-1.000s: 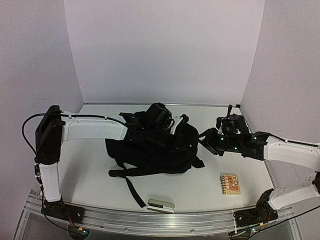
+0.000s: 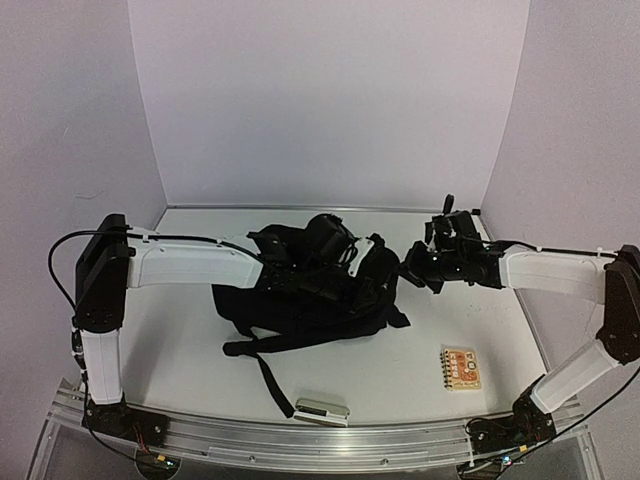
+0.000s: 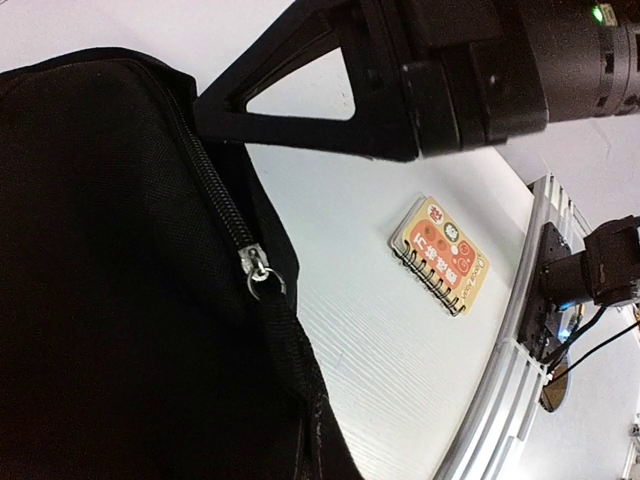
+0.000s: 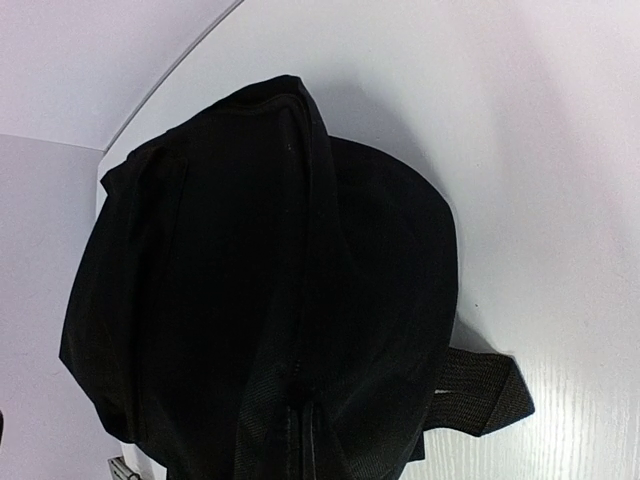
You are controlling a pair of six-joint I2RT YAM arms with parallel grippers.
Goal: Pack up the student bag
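Note:
The black bag (image 2: pixel 300 310) lies across the middle of the table, with part of it hidden under the left arm. In the left wrist view, its zip (image 3: pixel 215 190) runs along the edge to a metal slider with a ring (image 3: pixel 262 278). From that ring a dark strap leads down to my left gripper, which looks shut on it. My right gripper (image 2: pixel 403 270) is at the bag's right side; its fingertips appear close together in the right wrist view, against black cloth. Whether cloth is between them cannot be made out.
A small spiral notebook (image 2: pixel 461 369) with an orange cover lies at the front right. Near the front edge rests a pale, box-like stapler-shaped object (image 2: pixel 321 412), next to a loose bag strap (image 2: pixel 275 388). White table is bare around the notebook.
Over the last second my right arm has swung towards the back and its gripper has tilted, staying by the bag's right side. The left arm and the bag have shifted only slightly.

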